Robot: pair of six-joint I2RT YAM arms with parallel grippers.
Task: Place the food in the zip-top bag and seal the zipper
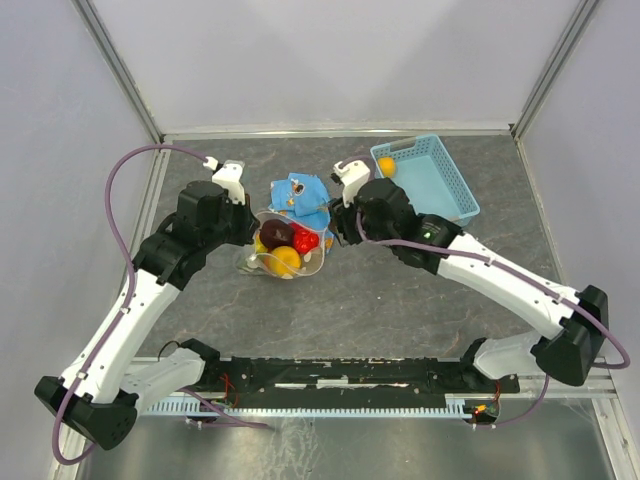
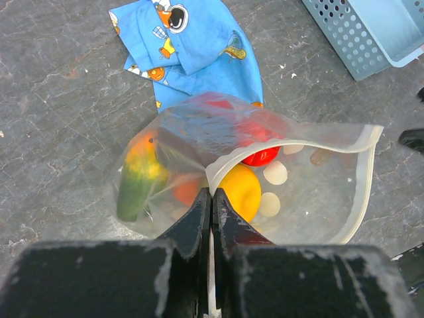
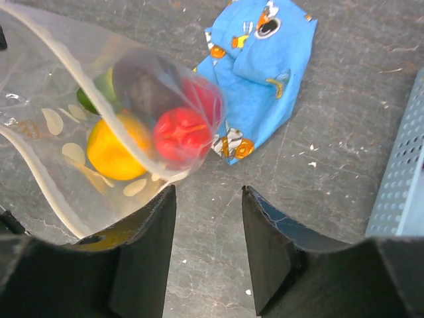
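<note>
The clear zip top bag (image 1: 318, 262) hangs with its mouth open. Inside it I see a yellow-orange fruit (image 1: 285, 262), a red pepper-like piece (image 1: 306, 240), a dark purple piece (image 1: 276, 234) and, through the plastic, a green and orange piece (image 2: 140, 179). My left gripper is shut on one side of the bag's rim. To the right of the bag, my right gripper is open. Only bare table shows between its fingers, and the bag's loose rim (image 3: 53, 189) lies left of them.
Behind the bag lies a blue patterned cloth (image 1: 300, 193). At the back right stands a light blue basket (image 1: 455, 180) holding an orange fruit (image 1: 387, 166); my right arm covers part of the basket. Grey table is clear in front of the bag.
</note>
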